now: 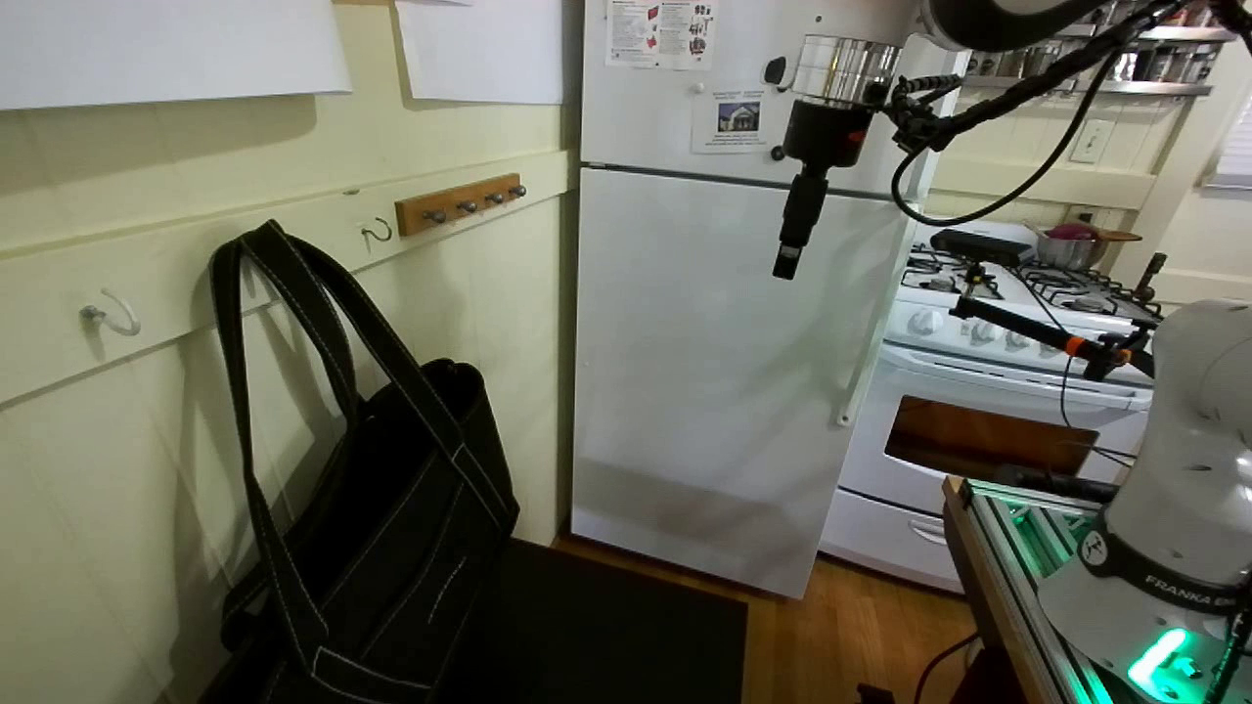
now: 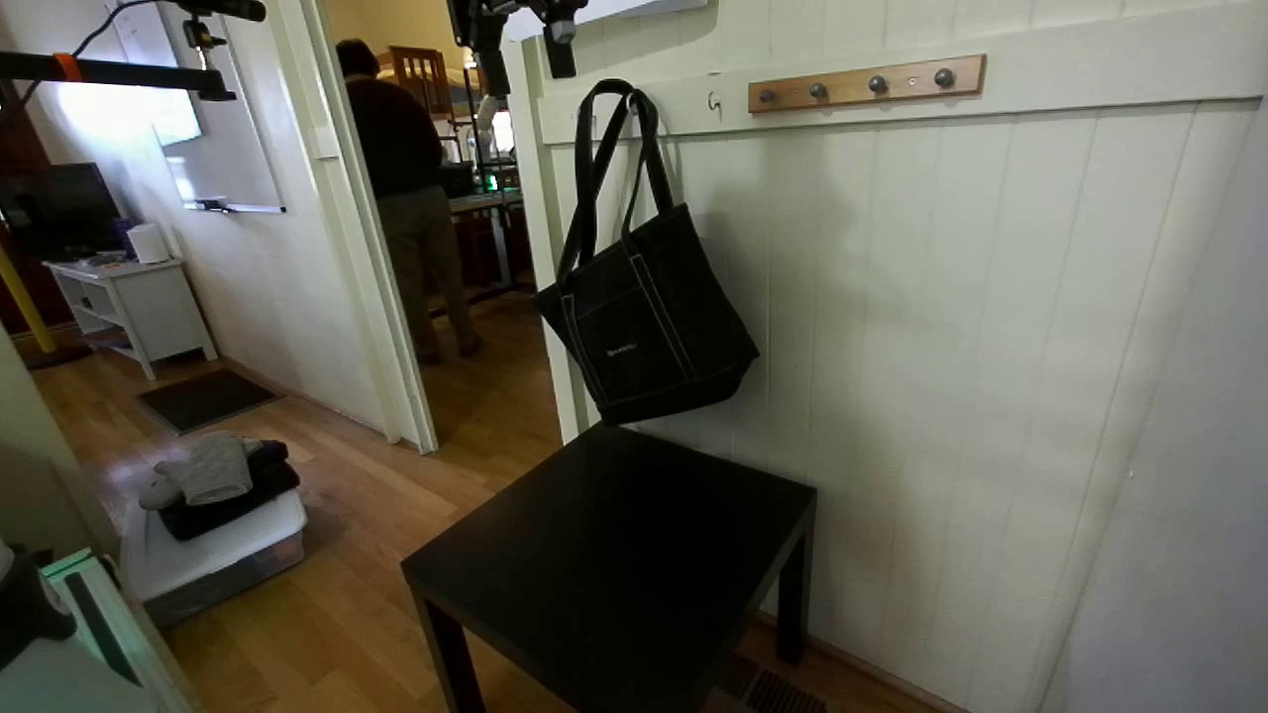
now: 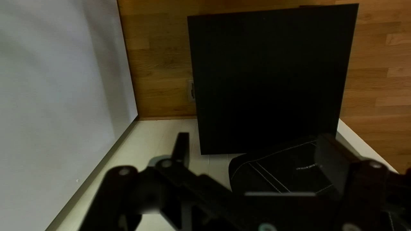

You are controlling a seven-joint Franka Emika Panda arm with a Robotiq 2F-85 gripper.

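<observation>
A black tote bag (image 1: 387, 551) with white stitching hangs by its straps against the wall in exterior view 1. In exterior view 2 the same bag (image 2: 654, 333) hangs tilted above a black table (image 2: 606, 535). My gripper (image 1: 787, 260) points down in front of the fridge, well to the right of the bag's straps. At the top of exterior view 2 the gripper (image 2: 526, 61) appears with its fingers apart. The wrist view shows the gripper open, nothing held between its fingers; part of the bag (image 3: 277, 169) and the tabletop (image 3: 269, 77) lie beyond them.
A white wall hook (image 1: 113, 315), a small metal hook (image 1: 378, 231) and a wooden peg rack (image 1: 460, 204) line the wall. The white fridge (image 1: 704, 375) stands behind the gripper, with a stove (image 1: 986, 387) to its right. Open air separates gripper and bag.
</observation>
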